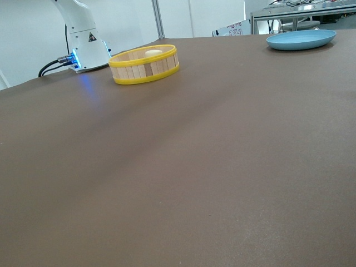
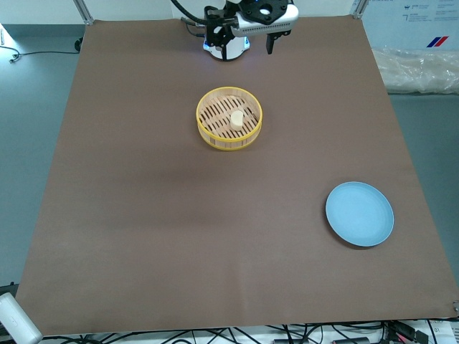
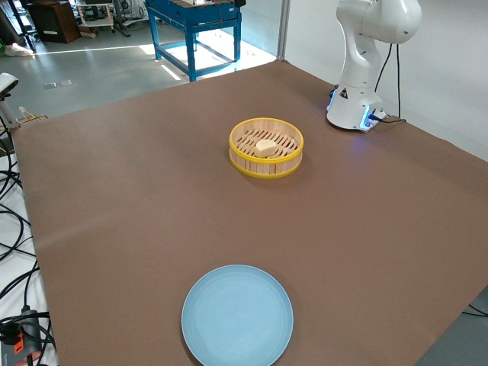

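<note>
A round bamboo steamer basket (image 2: pixel 215 132) with yellow rims stands mid-table, a pale cylindrical piece (image 2: pixel 237 120) inside it; the same basket (image 1: pixel 143 72) shows in the other views. A light blue plate (image 2: pixel 359 213) lies apart at the near right in the left view, and at the bottom of the right view. My gripper (image 2: pixel 246 44) hangs at the far edge by the arm's base, above and behind the basket, with two dark fingers spread apart and nothing seen between them.
The brown table (image 2: pixel 143 215) is otherwise clear. Cables run along its near edge in the left view. The white arm base (image 3: pixel 352 107) stands at the far edge.
</note>
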